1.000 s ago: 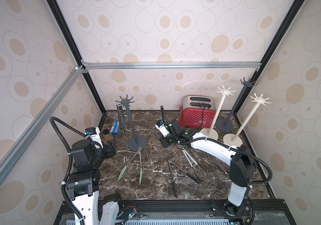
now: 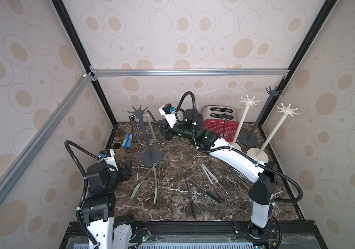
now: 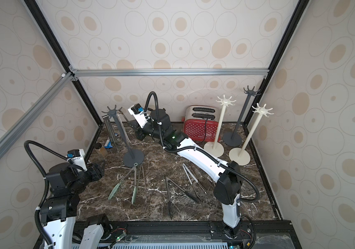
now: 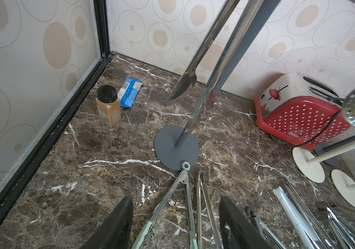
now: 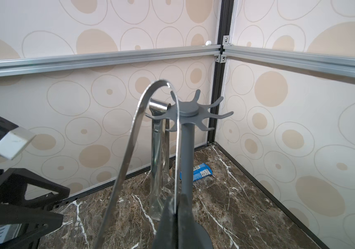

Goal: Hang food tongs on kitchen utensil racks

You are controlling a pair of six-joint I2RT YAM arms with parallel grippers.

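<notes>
A grey rack (image 2: pixel 139 111) stands left of centre with metal tongs hanging from its hooks. My right gripper is shut on one leg of silver tongs (image 5: pixel 129 141), raised so that their curved top is just in front of the rack's hooks (image 5: pixel 223 112). My left gripper (image 2: pixel 127 172) stands open at the front left, well above the table in front of the rack. Green-handled tongs (image 2: pixel 156 191) lie at the grey base, with more tongs (image 2: pixel 210 178) spread over the middle and right of the marble table.
Two white racks (image 2: pixel 257 154) and another grey rack (image 2: pixel 250 138) stand at the right, beside a red toaster (image 2: pixel 219 128) against the back wall. A spice jar (image 4: pixel 108 108) and a blue packet (image 4: pixel 129 92) are at the back left.
My right arm has risen and moved left toward the grey rack, lifting the silver tongs. My left arm has shifted slightly right and down.
</notes>
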